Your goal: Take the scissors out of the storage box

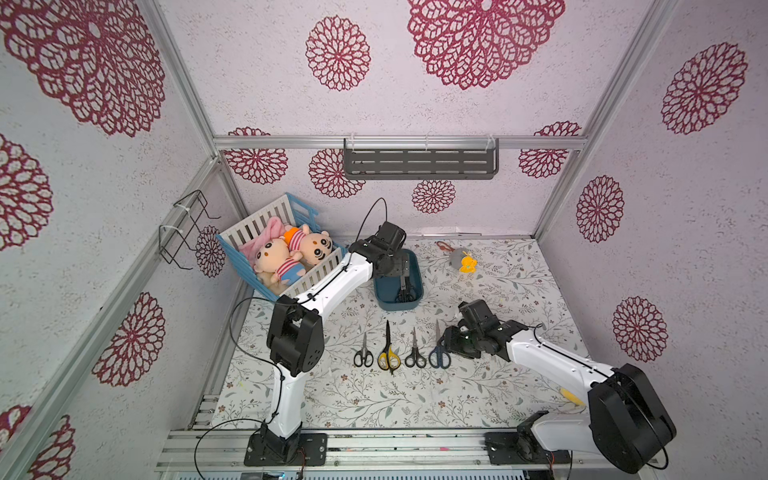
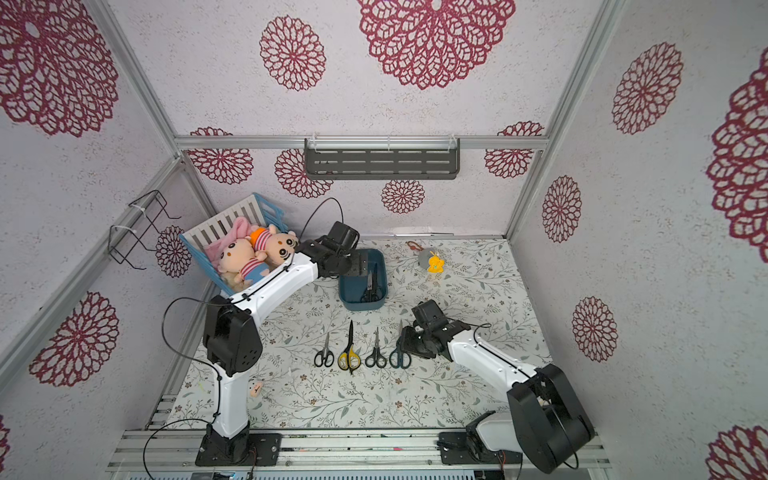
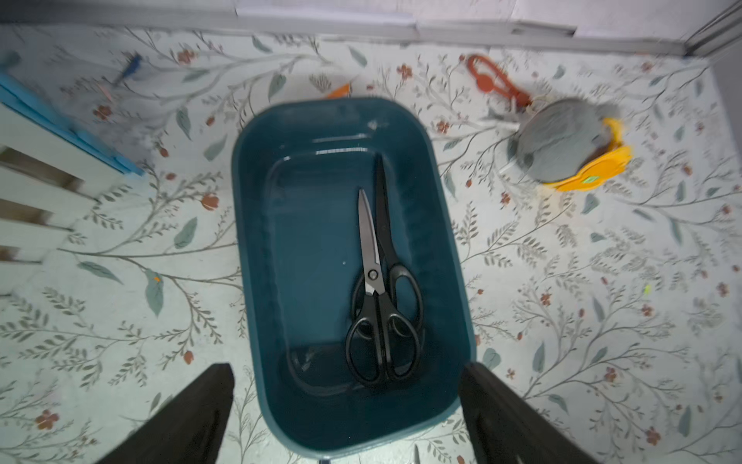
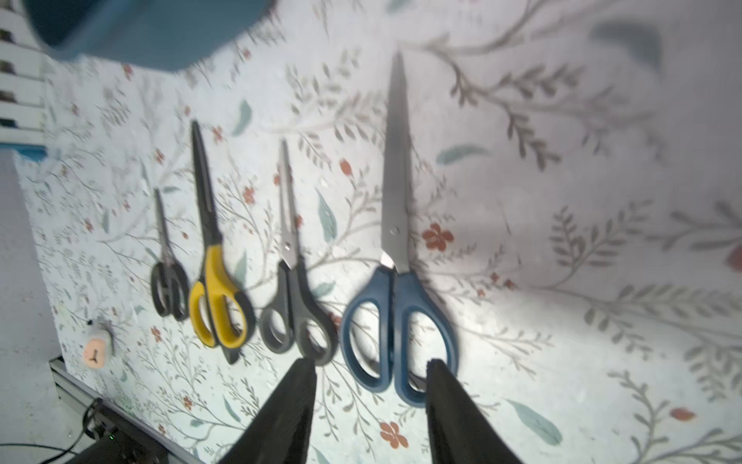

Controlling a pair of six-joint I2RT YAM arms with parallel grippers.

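Two black-handled scissors (image 3: 372, 280) lie partly overlapping inside the dark teal storage box (image 3: 259, 309), nearer its right side. Over the box my left gripper stands open, empty. On the table in front of the box several scissors lie in a row, blades toward the back: a small black-handled pair (image 4: 168, 290), a yellow-and-black pair (image 4: 218, 297), a grey pair (image 4: 293, 301) and a blue-handled pair (image 4: 395, 309). My right gripper is just above the handles of the blue pair, its fingers apart with nothing gripped between them.
A light-blue and white basket (image 1: 240, 268) of plush toys stands left of the box. A grey and yellow toy (image 1: 462, 260) lies at the back right. A grey shelf (image 1: 420, 164) hangs on the rear wall. The table's right and front areas are mostly free.
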